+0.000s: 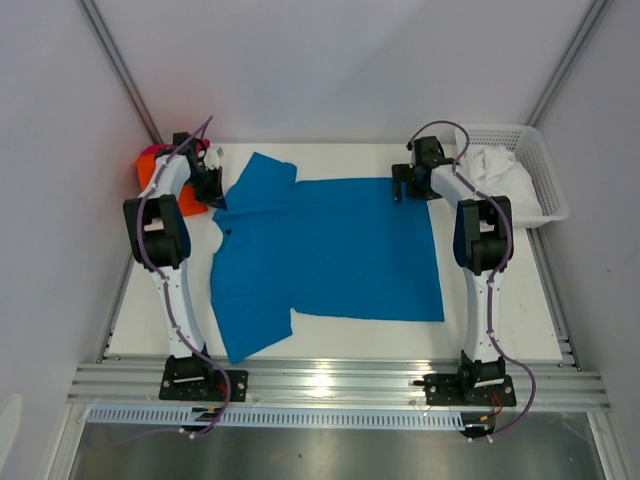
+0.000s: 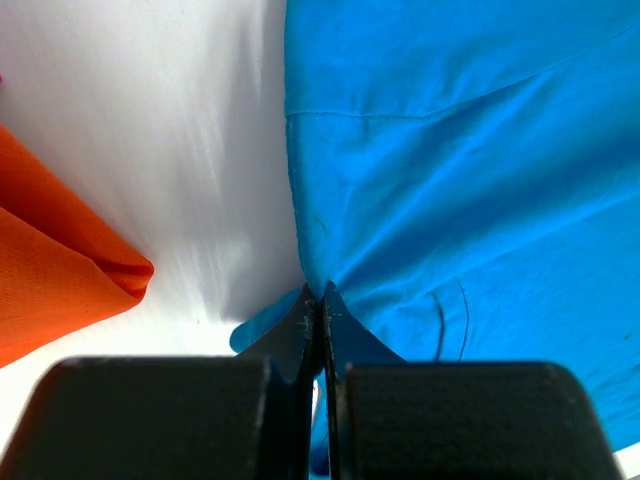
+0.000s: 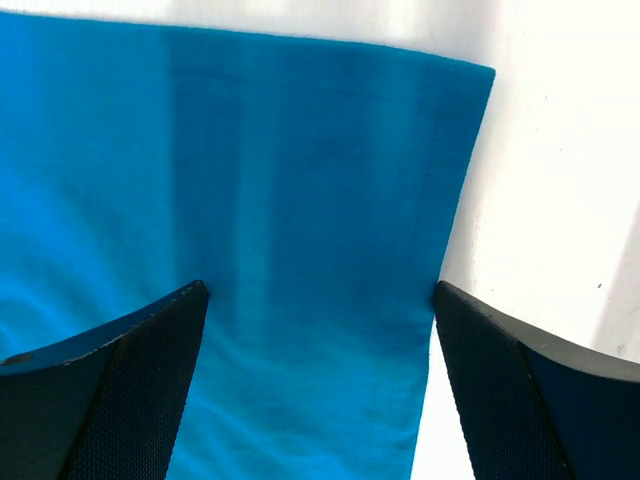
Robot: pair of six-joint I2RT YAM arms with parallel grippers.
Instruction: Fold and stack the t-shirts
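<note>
A blue t-shirt (image 1: pixel 330 250) lies spread flat across the middle of the table, its left side creased near the upper sleeve. My left gripper is shut on the edge of the shirt (image 2: pixel 470 150) at its left shoulder, where the cloth bunches at the fingertips. My right gripper stands open over the shirt's upper right corner (image 3: pixel 380 140), its fingers either side of the cloth near that edge, nothing clearly held.
Folded orange cloth (image 2: pixel 60 280) with some pink lies at the back left beside my left arm. A white basket (image 1: pixel 550 190) holding white cloth stands at the back right. Bare table (image 1: pixel 520 320) shows around the shirt.
</note>
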